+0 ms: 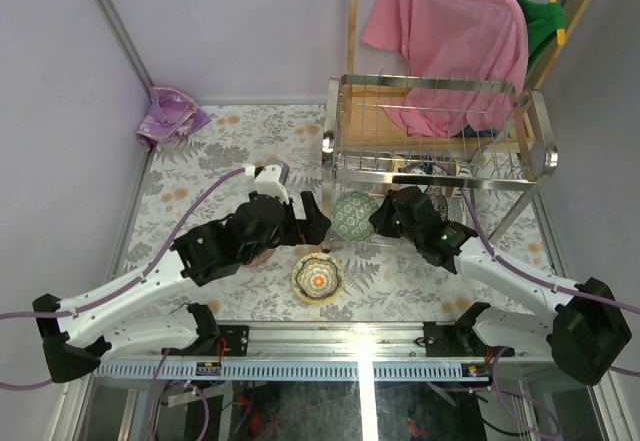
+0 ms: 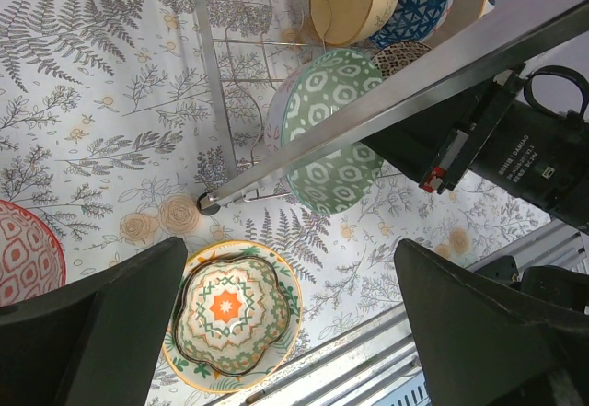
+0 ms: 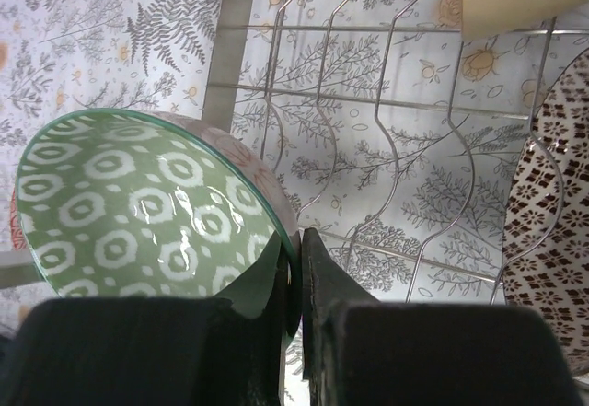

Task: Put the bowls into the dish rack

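A green patterned bowl (image 1: pixel 354 215) stands on its side at the lower rack's front left; my right gripper is shut on its rim. My left gripper hangs open and empty left of the rack (image 1: pixel 430 175), above two nested flower-patterned bowls (image 2: pixel 225 307). A red patterned bowl (image 2: pixel 26 257) lies to their left, mostly hidden under the left arm in the top view. Further bowls stand in the rack: a cream one (image 2: pixel 349 5), a blue one (image 2: pixel 410 8) and a brown patterned one (image 3: pixel 545 213).
Pink and green shirts (image 1: pixel 445 31) hang behind the rack. A purple cloth (image 1: pixel 168 116) lies at the back left. The table's left rear (image 1: pixel 182 186) is clear except for the purple cloth. The rack's front left leg rises from its foot across the left wrist camera's view.
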